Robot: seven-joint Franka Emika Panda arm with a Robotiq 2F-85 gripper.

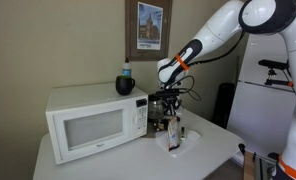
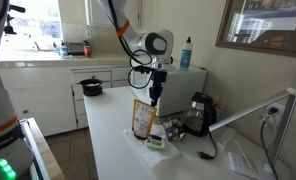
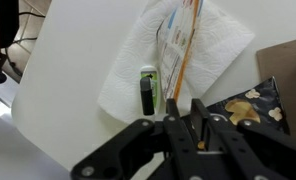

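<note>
An upright, thin packet with orange edges [image 2: 144, 118] stands on a white paper towel [image 2: 169, 158]. In the wrist view the packet [image 3: 178, 45] runs from the top edge down towards the fingertips. Beside it on the towel lies a small green and black item [image 3: 148, 88]. My gripper points down above the table, its fingers part open with a narrow gap. From the side, the gripper [image 1: 170, 109] hangs just above the packet [image 1: 173, 134]. Whether the fingers touch anything cannot be told.
A black packet with a floral print [image 3: 250, 106] lies close to the fingers. The white microwave [image 1: 96, 125] with a dark mug [image 1: 125, 82] on top stands beside the arm. A glass coffee pot [image 2: 199, 115] stands near the wall. The table's front is clear.
</note>
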